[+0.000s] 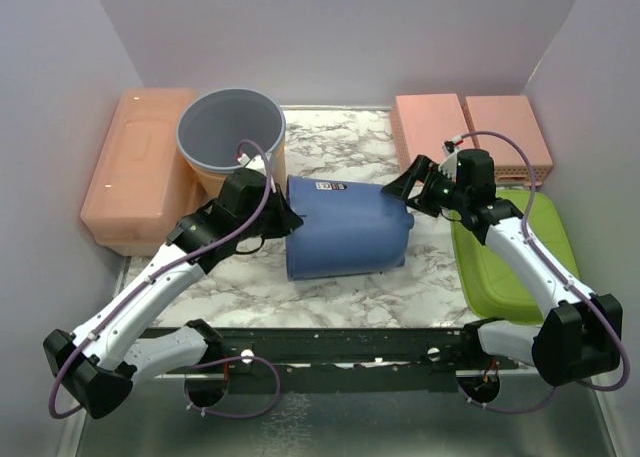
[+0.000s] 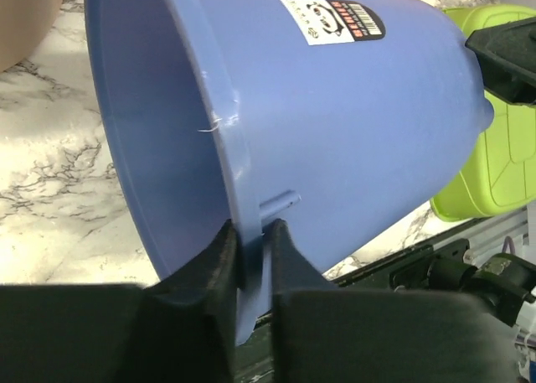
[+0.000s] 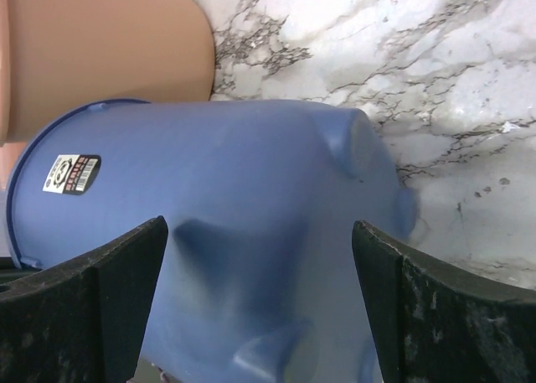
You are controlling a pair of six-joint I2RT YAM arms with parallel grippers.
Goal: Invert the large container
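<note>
The large blue container [image 1: 345,232] lies on its side on the marble surface, its mouth facing left, its base to the right. At the mouth's rim is my left gripper [image 1: 290,217]; in the left wrist view its fingers [image 2: 218,257] close around the rim [image 2: 209,106], though the lower part is blurred. My right gripper [image 1: 415,192] is over the base end, its fingers spread wide above it; in the right wrist view the curved base [image 3: 268,199] shows between them.
A tan bin [image 1: 230,127] stands behind on the left, beside a salmon box [image 1: 135,167]. Pink crates [image 1: 500,122] sit back right, a green lid [image 1: 510,267] at right. Bare marble shows behind and in front of the container.
</note>
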